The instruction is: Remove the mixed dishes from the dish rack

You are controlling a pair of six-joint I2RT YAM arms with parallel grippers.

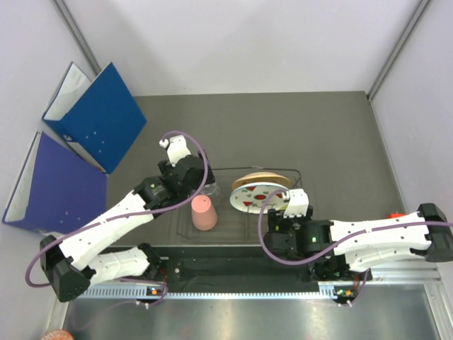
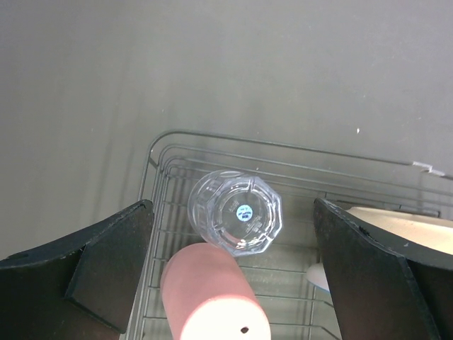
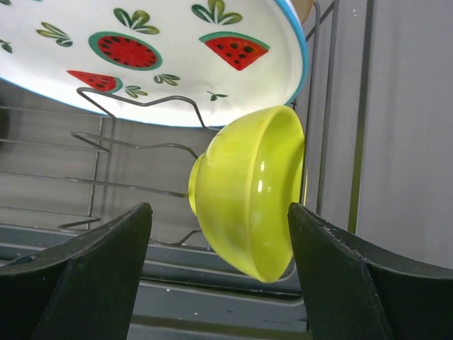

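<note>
Over the left end of the wire dish rack (image 2: 283, 145) my left gripper stands open, its fingers on either side of a clear glass (image 2: 244, 212) but apart from it. A pink cup (image 2: 198, 283) rests upside down beside the glass. My right gripper is part open above a yellow-green bowl (image 3: 226, 191) that leans on its side at the rack's right end; no grip on it shows. Behind the bowl stands a white plate with fruit pictures (image 1: 258, 198), and behind that a tan plate (image 1: 262, 177).
Two blue binders (image 1: 106, 117) lean at the left wall. Grey table (image 1: 248, 127) behind the rack is bare. A red object (image 1: 396, 214) lies at the far right, partly behind the right arm.
</note>
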